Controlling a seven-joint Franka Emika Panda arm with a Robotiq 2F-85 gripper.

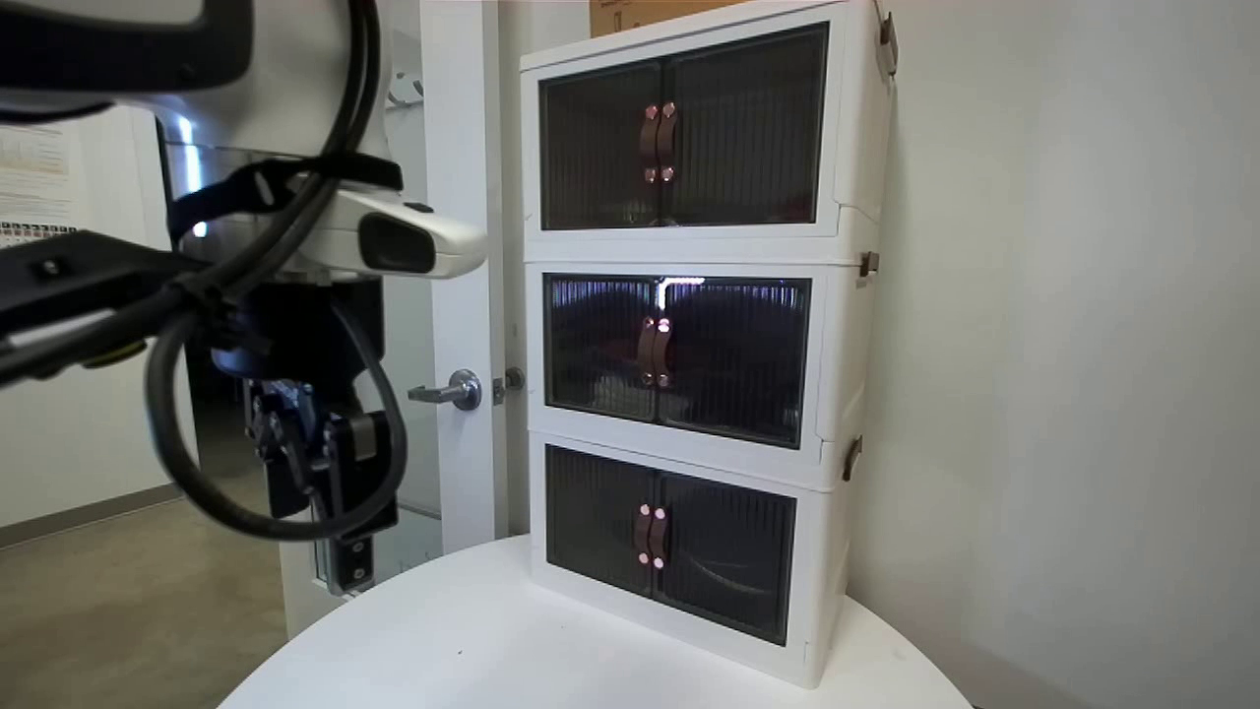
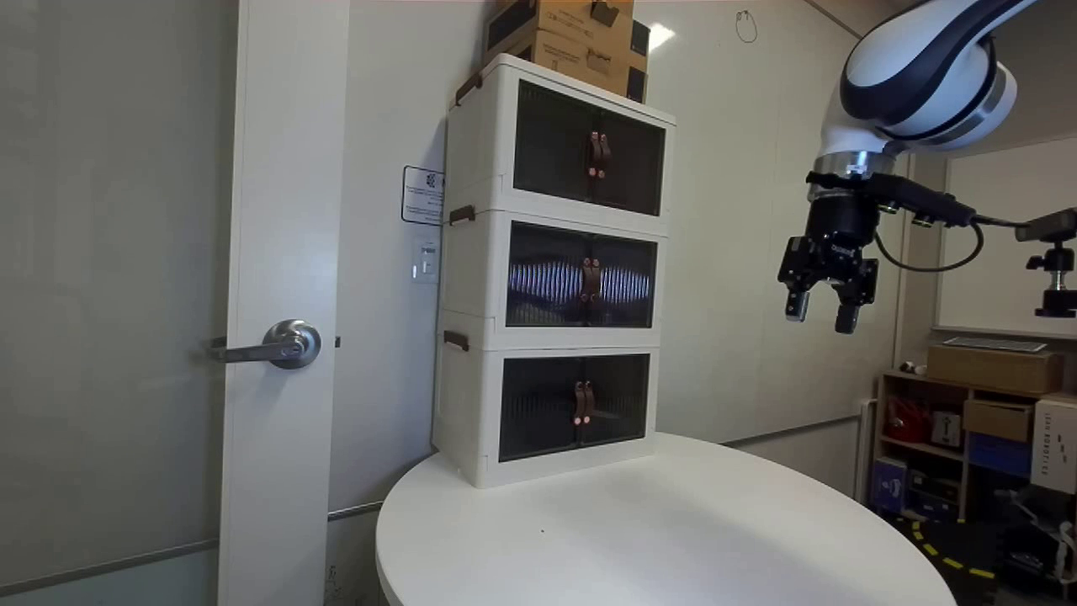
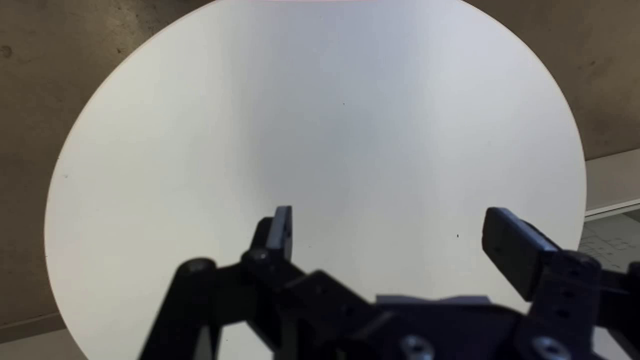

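A white cabinet of three stacked units (image 2: 474,268) stands on the round white table (image 2: 707,525). Each unit has a pair of dark ribbed doors, all closed, with brown strap handles; the top handles (image 1: 658,142), middle handles (image 1: 655,351) and bottom handles (image 1: 651,536) face outward. High above the table, well away from the cabinet's front, my gripper (image 2: 821,315) points downward. In the wrist view its two fingers stand wide apart, the left fingertip (image 3: 280,231) and the right fingertip (image 3: 510,246), with only bare tabletop below and nothing between them.
Cardboard boxes (image 2: 580,45) rest on top of the cabinet. A door with a lever handle (image 2: 293,344) is to the cabinet's left, and a wall (image 1: 1063,354) rises close behind it. The tabletop in front is clear. A shelf (image 2: 924,444) with boxes stands in the far right background.
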